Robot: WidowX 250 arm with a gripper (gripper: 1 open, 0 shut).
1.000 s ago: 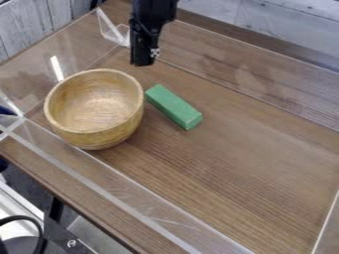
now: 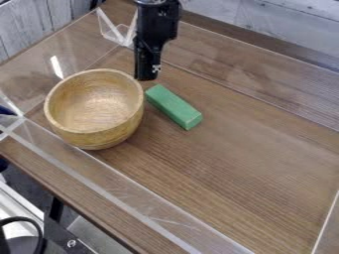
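A round wooden bowl (image 2: 94, 127) sits on the left part of the wooden table, empty as far as I can see. Just to its right lies a green block (image 2: 173, 106), long side running diagonally. My black gripper (image 2: 150, 71) hangs from the top of the view, over the table behind the bowl and block, apart from both. Its fingers look close together, with nothing visible between them.
The table (image 2: 239, 169) is clear to the right and front. Clear plastic edging runs along its left and near sides. A black cable lies at the lower left, off the tabletop.
My gripper has come slightly down and forward, toward the space between bowl and block. The bowl and block have not moved.
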